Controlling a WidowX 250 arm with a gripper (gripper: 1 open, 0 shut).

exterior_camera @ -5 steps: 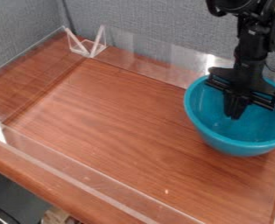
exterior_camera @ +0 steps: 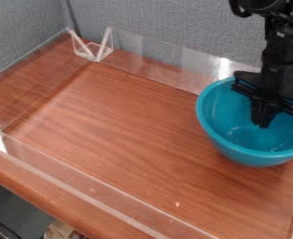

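Note:
A large teal bowl [exterior_camera: 236, 140] sits at the right side of the wooden table. My black gripper [exterior_camera: 264, 112] reaches down into it from above, near the back right of the inside. Its fingertips are dark and small in the view, so how far they are apart, and whether anything is between them, is unclear.
The wooden surface [exterior_camera: 105, 140] is bare across the middle and left, edged by clear plastic strips. A white wire-like holder [exterior_camera: 91, 49] stands at the back left corner. Grey padded walls rise behind and to the left.
My gripper has shifted slightly to the right and down within the bowl. The bowl looks nearly still.

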